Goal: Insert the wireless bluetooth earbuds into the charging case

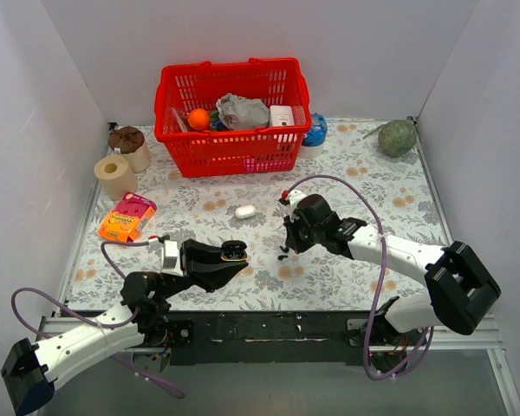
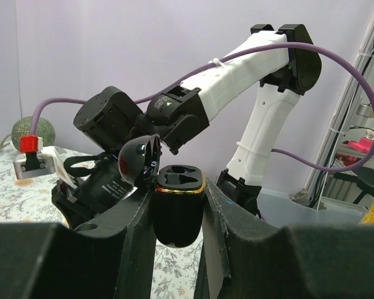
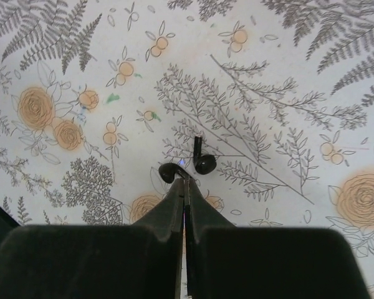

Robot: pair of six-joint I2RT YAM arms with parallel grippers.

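The black charging case point(image 2: 179, 215) with a gold rim is held upright, its round lid point(image 2: 138, 163) flipped up. My left gripper point(image 1: 234, 264) is shut on it above the front of the table; the case's sockets face up. Two black earbuds lie loose and close together on the patterned cloth: one earbud point(image 3: 205, 163) with its stem pointing up in the right wrist view, the other earbud point(image 3: 168, 171) just left of it. My right gripper is shut, nothing between its fingers. Its tips overlap the left earbud's stem in that view; whether they touch cannot be told.
A small white object point(image 1: 245, 211) lies behind the earbuds. At the back stands a red basket point(image 1: 234, 160). Along the left are a candy box point(image 1: 128, 217) and a paper roll point(image 1: 116, 177); a green melon point(image 1: 398, 138) sits back right. Cloth around the earbuds is otherwise clear.
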